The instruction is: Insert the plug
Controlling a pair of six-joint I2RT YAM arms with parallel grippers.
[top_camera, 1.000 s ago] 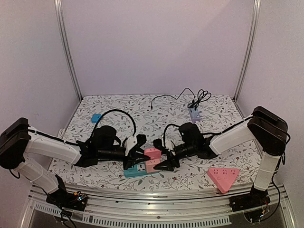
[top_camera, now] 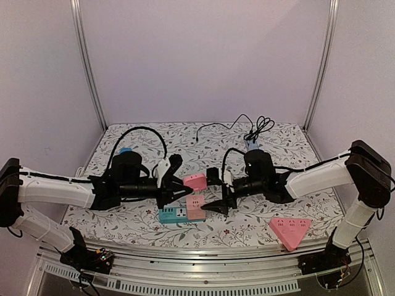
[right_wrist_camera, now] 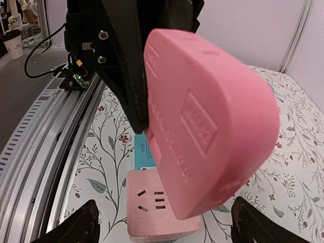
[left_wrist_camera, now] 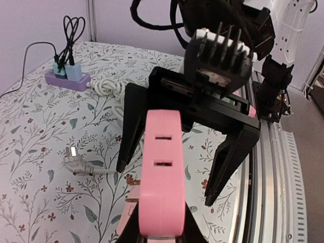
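A pink plug block [top_camera: 195, 182] is held above the table, with my left gripper [top_camera: 187, 185] shut on it. Two slots show on its face in the left wrist view. Beneath it, apart from it, a second pink block [top_camera: 195, 208] sits at the right end of a teal strip [top_camera: 168, 215]. In the right wrist view this lower block [right_wrist_camera: 154, 202] shows its slots facing up, partly covered by the held block [right_wrist_camera: 212, 116]. My right gripper [top_camera: 210, 192] stands open just right of both blocks, its fingers [right_wrist_camera: 76, 225] spread wide with nothing gripped. The held block's prongs are hard to make out.
A pink triangular outlet [top_camera: 290, 231] lies at the front right. At the back right stands a purple strip [left_wrist_camera: 67, 81] with plugs and a coiled black cable [top_camera: 262, 125]. A white cord with a plug [left_wrist_camera: 76, 161] lies on the table. The table's back middle has a black cable lying across it.
The left gripper has risen with the pink block, opening a gap above the lower block. My right gripper's fingers now stand farther apart, and its arm has shifted up and right.
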